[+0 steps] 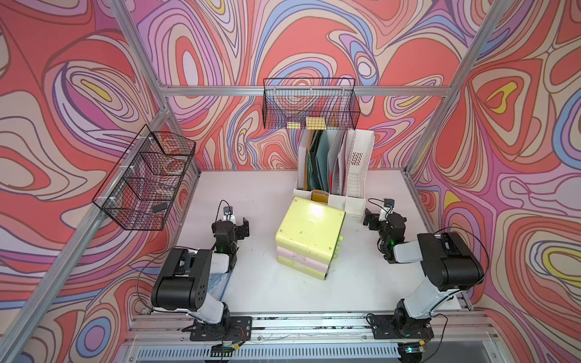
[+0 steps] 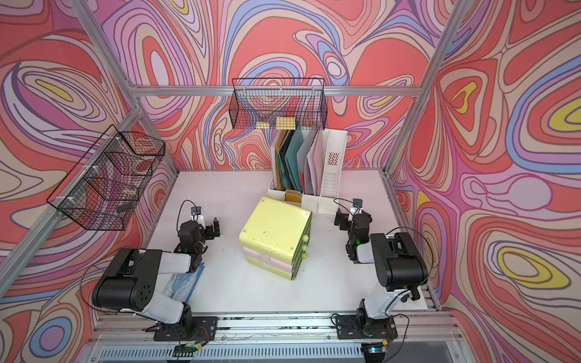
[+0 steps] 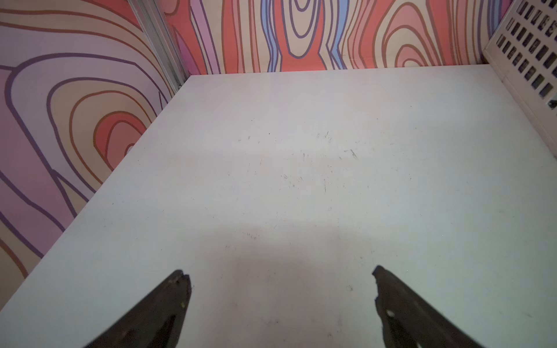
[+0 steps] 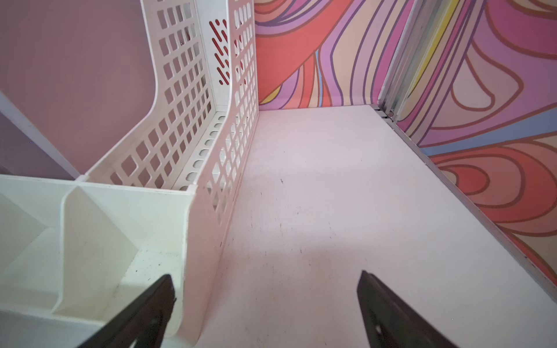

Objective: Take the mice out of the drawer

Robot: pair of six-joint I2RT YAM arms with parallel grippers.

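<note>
A drawer box [image 1: 310, 228] with a yellow top and pink and yellow layers stands mid-table, turned at an angle. Green-yellow knobs [image 2: 305, 246] stick out on its right side, and its drawers look closed. No mice show in any view. To the left of the box my left gripper stands open over bare table, nothing between its fingers. On the other side my right gripper is open and empty, near the white file holder [image 4: 197, 243].
Behind the box, the file holder [image 1: 361, 163] contains several folders. Wire baskets hang at the back [image 1: 311, 106] and on the left [image 1: 151, 181]. A blue plastic sheet [image 2: 187, 283] lies by the left arm. Bare table surrounds the box at left and front.
</note>
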